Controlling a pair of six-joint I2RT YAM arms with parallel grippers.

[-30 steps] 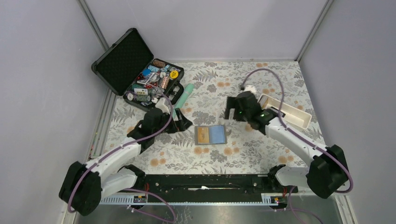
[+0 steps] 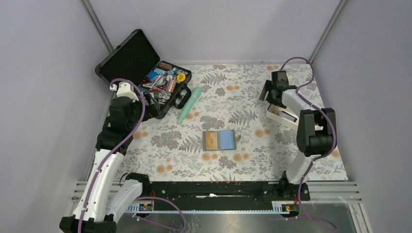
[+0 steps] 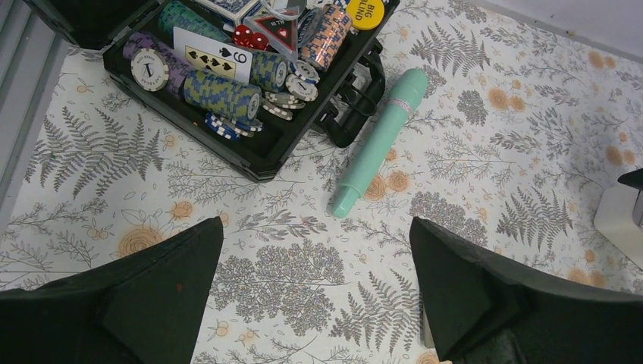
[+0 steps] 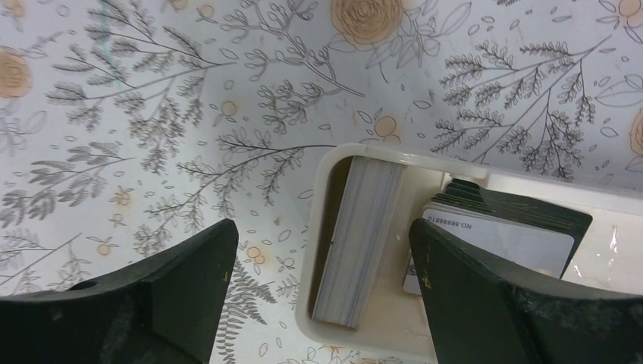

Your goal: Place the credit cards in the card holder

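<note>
An open grey card holder (image 2: 219, 140) lies flat on the cloth, its left half showing a gold card (image 2: 211, 141) and its right half a blue face. In the white tray at the right, a white card (image 4: 497, 244) printed with a number rests over dark cards. A pale grey upright block (image 4: 360, 239), perhaps stacked cards, fills the tray's left end. Over that end hovers my right gripper, open and empty, one finger outside the tray wall and one above its inside. My left gripper is open over bare cloth, beside the black case.
The black case (image 3: 250, 155) with poker chips stands open at the back left. A green tube (image 3: 379, 144) lies beside it. The white tray's rim (image 4: 322, 212) stands up from the cloth. Clear cloth surrounds the card holder.
My right gripper has moved right and back to the tray's far left corner. The left gripper has withdrawn left and back, from near the card holder to the case. The holder has not moved.
</note>
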